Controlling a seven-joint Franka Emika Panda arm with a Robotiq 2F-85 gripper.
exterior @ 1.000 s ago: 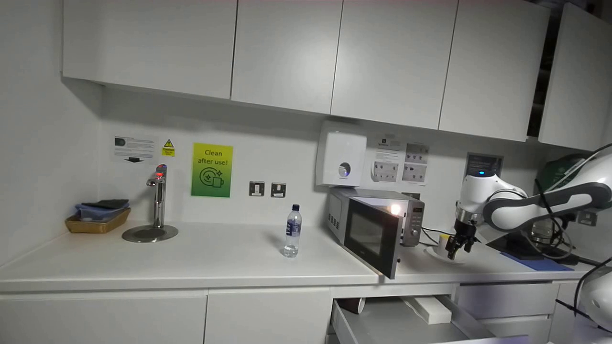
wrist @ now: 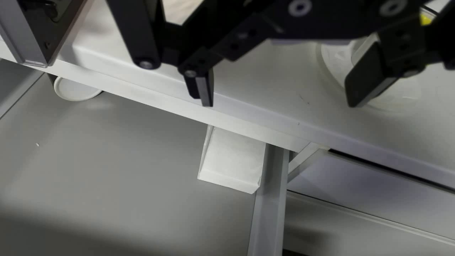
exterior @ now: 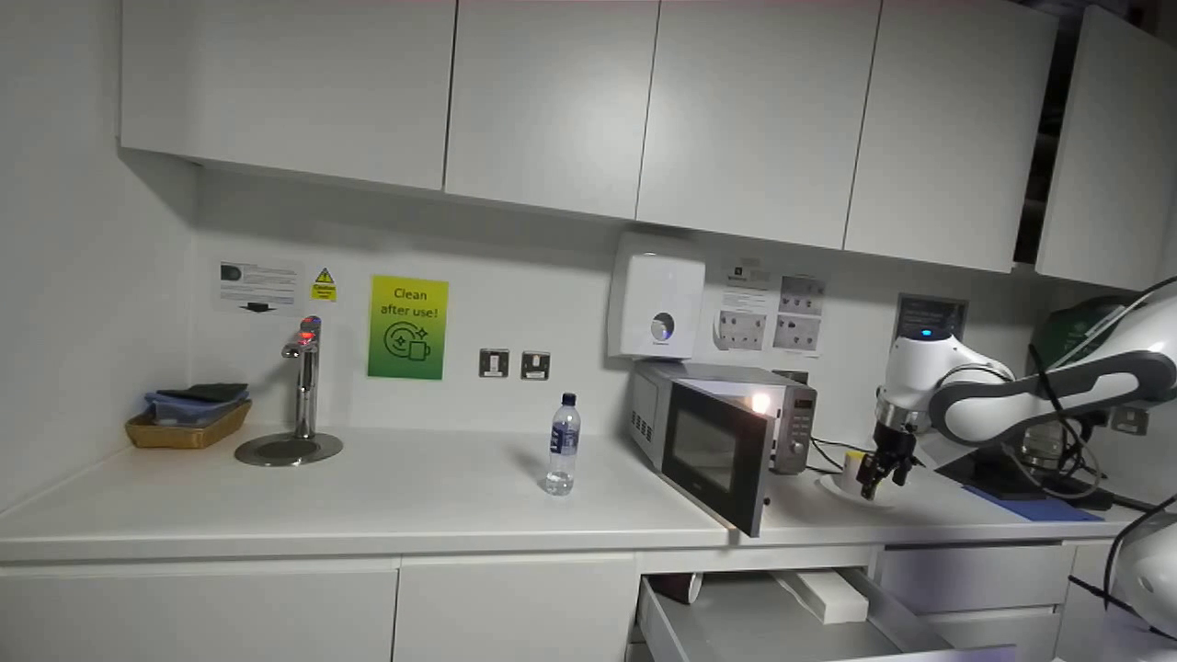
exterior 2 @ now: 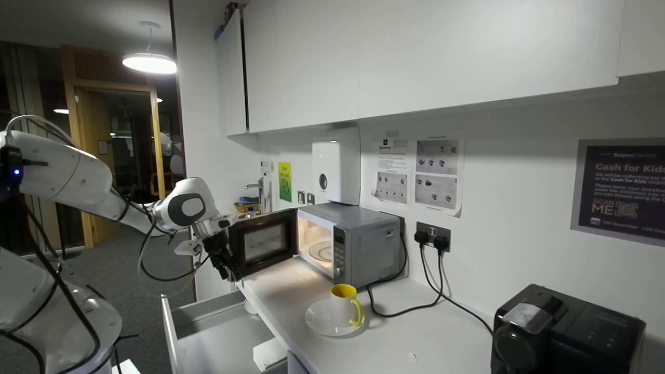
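Note:
My gripper is open, its two dark fingers wide apart with nothing between them. In exterior view 2 the gripper (exterior 2: 234, 274) hangs near the edge of the open microwave door (exterior 2: 265, 243). The lit microwave (exterior 2: 368, 243) has a turntable (exterior 2: 321, 250) inside. A white mug with a yellow inside and handle (exterior 2: 344, 305) stands on a white plate (exterior 2: 316, 318) in front of the microwave, clear of the gripper. Below the counter an open drawer (wrist: 119, 162) holds a white box (wrist: 232, 160) and, at its back left, a cup (wrist: 76, 89).
A water bottle (exterior: 563, 447) stands left of the microwave. Farther left are a tap (exterior: 306, 381) and a basket of cloths (exterior: 188, 425). The black coffee machine (exterior 2: 567, 330) is on the other side. Cables (exterior 2: 405, 305) trail behind the mug. Open counter lies between bottle and tap.

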